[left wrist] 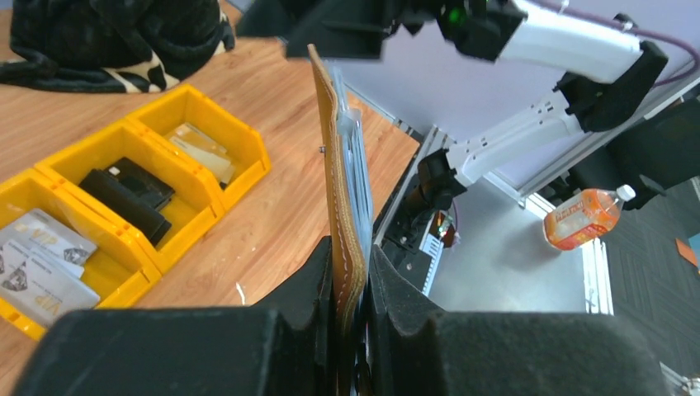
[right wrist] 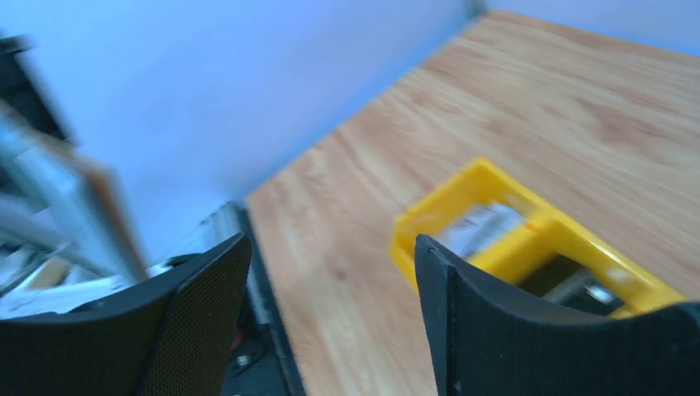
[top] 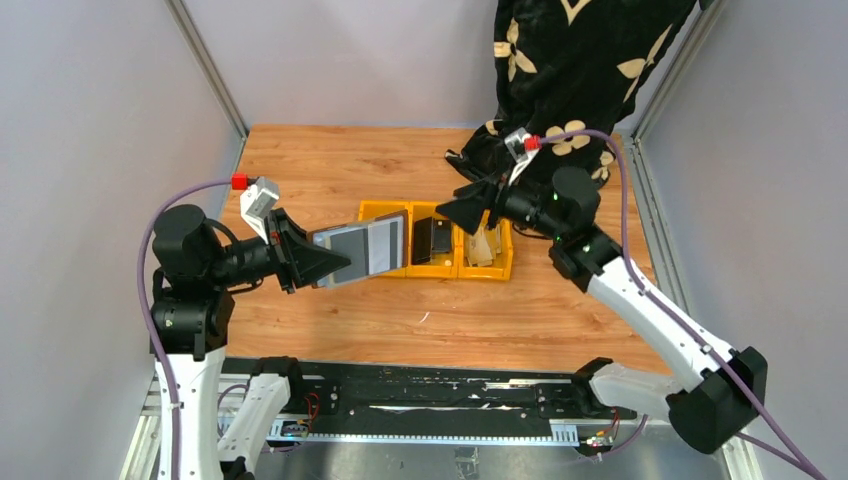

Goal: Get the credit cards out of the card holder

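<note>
My left gripper (top: 325, 268) is shut on the brown card holder (top: 378, 248), whose inner face of clear sleeves is turned up in the top view. From the left wrist view the card holder (left wrist: 351, 181) stands edge-on between the fingers, stitched brown cover on one side and clear sleeves on the other. My right gripper (top: 455, 212) hangs in the air above the yellow box, its fingers apart and nothing between them. In the right wrist view the card holder (right wrist: 91, 198) is a blur at the left, apart from the right fingers (right wrist: 206, 305).
A yellow three-part box (left wrist: 186, 216) holds pale cards (left wrist: 41, 268) at one end, black items (left wrist: 132, 194) in the middle and whitish pieces (left wrist: 206, 151) at the other end. A dark flowered cloth (top: 590, 60) hangs behind. The wooden table (top: 470, 325) is clear in front.
</note>
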